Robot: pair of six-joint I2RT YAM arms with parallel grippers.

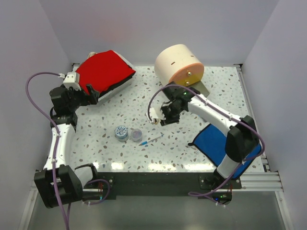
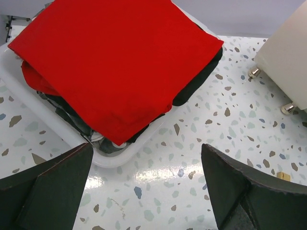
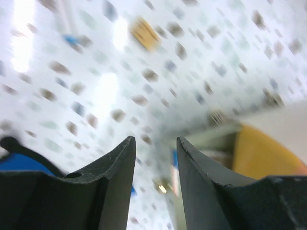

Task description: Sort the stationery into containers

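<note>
My right gripper (image 1: 169, 120) is over the middle of the table, its fingers parted with nothing visible between them. Close by its tip lies a small yellow block, which the left wrist view also catches at its right edge. A blue-and-white pen (image 1: 151, 140) rests farther forward. The cream rounded container (image 1: 173, 62) with an orange front stands at the back, its green tray (image 1: 201, 88) pulled out, partly covered by the right arm. My left gripper hangs open and empty above the table, in front of the white bin.
A white bin (image 2: 122, 157) heaped with red cloth (image 1: 103, 72) fills the back left. A blue-and-white round tin (image 1: 121, 133) and a clear round tub (image 1: 136, 135) stand front left of centre. Blue cloth (image 1: 216, 143) covers the front right. The left middle is free.
</note>
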